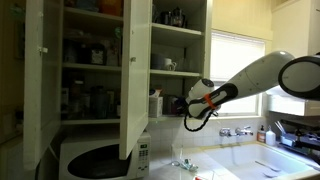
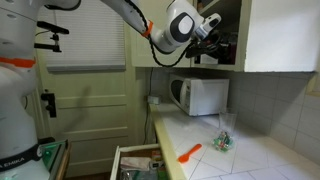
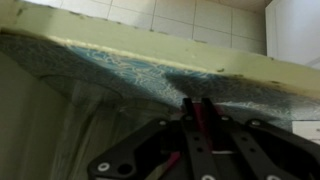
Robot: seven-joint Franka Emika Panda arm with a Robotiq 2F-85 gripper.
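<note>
My gripper [image 1: 184, 104] reaches into the lowest open shelf [image 1: 92, 122] of the cabinet from its right side. In exterior view 2 the arm's wrist [image 2: 182, 28] stands up at the cabinet's open front. The wrist view has the dark fingers [image 3: 190, 108] close together over a blue-patterned shelf liner [image 3: 135, 73]. A reddish-pink thing [image 3: 206, 122] shows at the fingers, partly hidden by them; whether it is gripped is not clear. Clear glassware [image 3: 95, 115] appears to stand to the left of the fingers.
The pale shelf edge [image 3: 170, 37] runs close by the fingers. An open cabinet door [image 1: 135, 75] stands left of the arm. Below are a microwave [image 2: 200, 95], an orange-red utensil [image 2: 189, 153] and a clear bag [image 2: 223, 140] on the counter.
</note>
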